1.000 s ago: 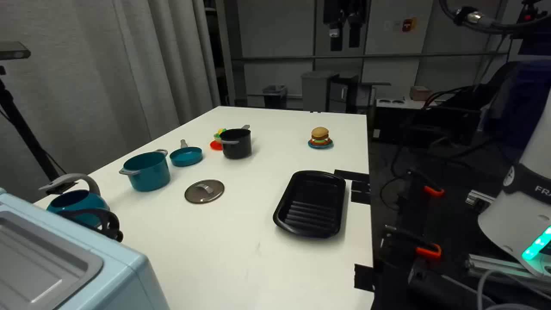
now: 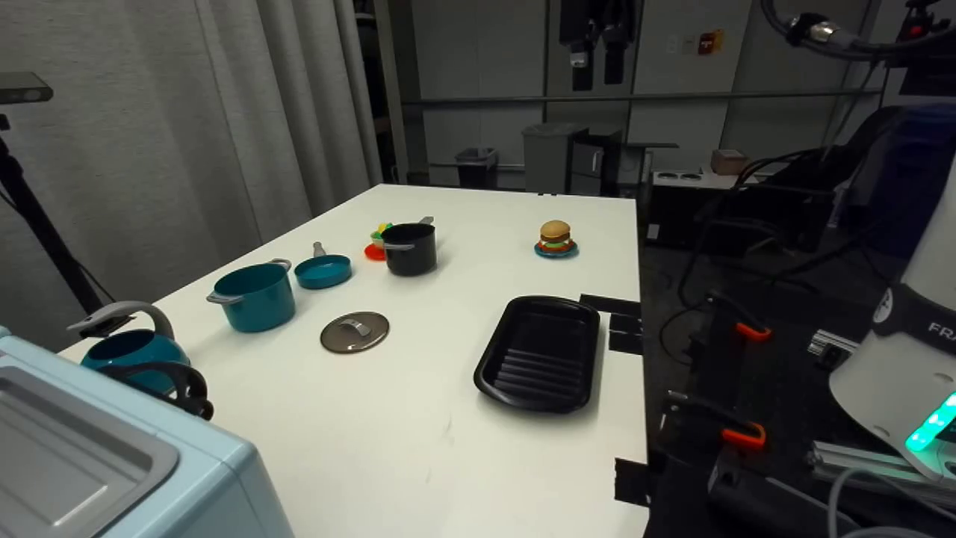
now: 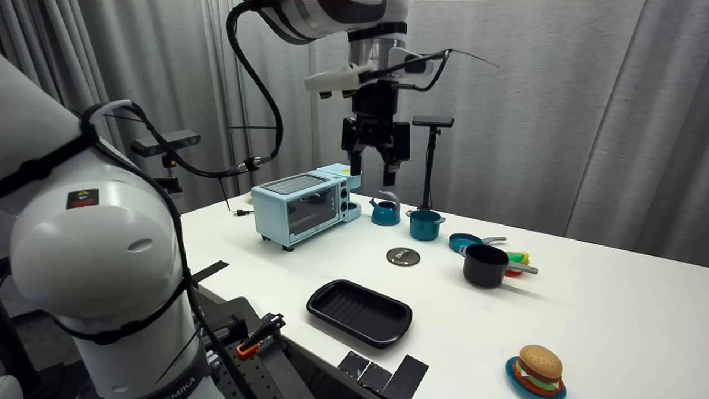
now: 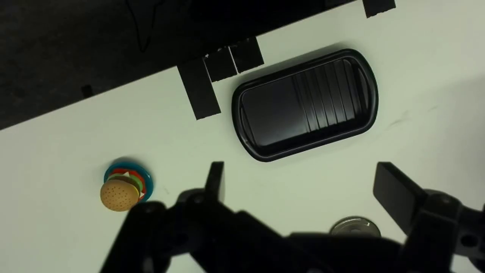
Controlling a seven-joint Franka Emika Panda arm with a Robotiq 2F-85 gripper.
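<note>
High above the table, my gripper is open, its two fingers wide apart with nothing between them; in exterior view 2 the gripper (image 3: 372, 174) points down. Below it on the white table lies a black ridged tray (image 4: 277, 113), empty, close to the table's edge. A toy burger (image 4: 119, 195) rests on a small teal plate (image 4: 149, 178), off to the left in the wrist view. The glass lid (image 3: 403, 256) lies flat on the table, partly hidden by the gripper in the wrist view.
Along the far side stand a blue toaster oven (image 3: 272, 216), a teal kettle (image 3: 385, 214), a teal pot (image 3: 425, 226), a teal pan (image 3: 465, 240) and a black pot (image 3: 483, 266). Something green and yellow (image 3: 518, 257) sits behind the black pot. Mid-table is mostly clear.
The gripper at the top of exterior view 1 has shifted very slightly. The objects on the table stand as before.
</note>
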